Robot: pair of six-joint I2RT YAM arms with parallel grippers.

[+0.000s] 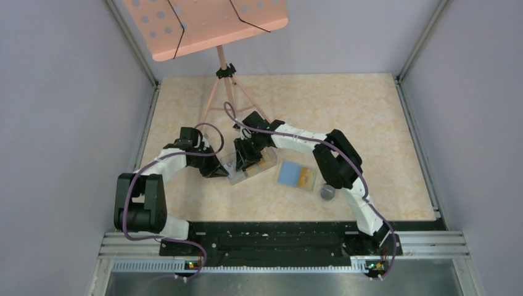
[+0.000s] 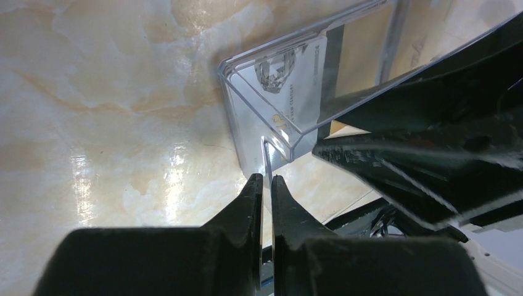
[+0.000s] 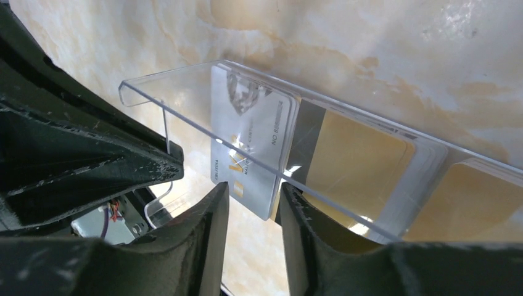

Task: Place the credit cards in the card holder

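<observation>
The clear card holder (image 1: 254, 177) lies on the table, left of centre. My left gripper is shut on the thin clear wall at its left end. In the end compartment sits a white card (image 3: 251, 123) with a diamond picture, seen through the plastic. A gold card (image 3: 361, 157) occupies the compartment beside it, and another gold card (image 3: 478, 200) shows further along. Over the holder, my right gripper stands part open, its fingertips apart in front of the white card's lower part. No card is visibly clamped between them.
A clear case (image 1: 281, 180) with a blue and a gold part lies right of the holder. Near the right arm is a small grey round object (image 1: 327, 192). A pink tripod stand (image 1: 226, 92) rises behind the grippers. The table's right side is clear.
</observation>
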